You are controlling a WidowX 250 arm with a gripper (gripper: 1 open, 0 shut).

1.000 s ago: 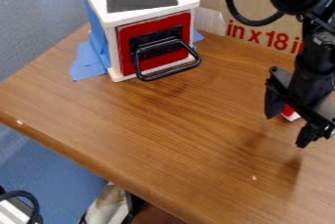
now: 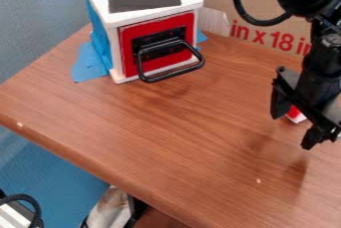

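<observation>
My black gripper (image 2: 296, 120) hangs low over the right side of the wooden table (image 2: 160, 147), pointing down. A small red and white object (image 2: 296, 114) lies just behind it, partly hidden by it. Whether the fingers are open or shut on anything is unclear. A toy oven (image 2: 140, 33) stands at the back left, white with blue sides, a red front (image 2: 144, 35) and a black handle (image 2: 173, 69).
A blue cloth or sheet (image 2: 88, 65) lies under the oven. A cardboard box (image 2: 233, 28) with red lettering stands behind. The middle and front of the table are clear. Cables show at the lower left, off the table.
</observation>
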